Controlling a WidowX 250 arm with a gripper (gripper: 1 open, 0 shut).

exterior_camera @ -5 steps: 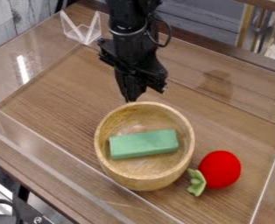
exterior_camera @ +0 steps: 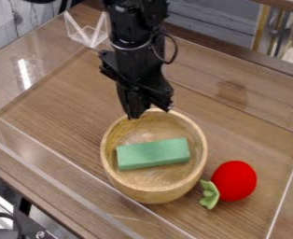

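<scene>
My gripper (exterior_camera: 134,101) hangs at the upper middle, fingers pointing down just above the back rim of a tan bowl (exterior_camera: 118,140). Its opening is hard to make out, and nothing clear shows between the fingers. A green rectangular block (exterior_camera: 153,154) lies inside the bowl. A red round object (exterior_camera: 235,179) with a green leafy part sits to the right of the bowl, near the front.
Bare wooden table (exterior_camera: 43,107) surrounds the bowl, with free room at left and back right. A wooden ledge runs along the top right edge. A clear plastic object sits at the top left.
My gripper has shifted slightly left compared with about a second ago. The bowl, block and red object look unchanged.
</scene>
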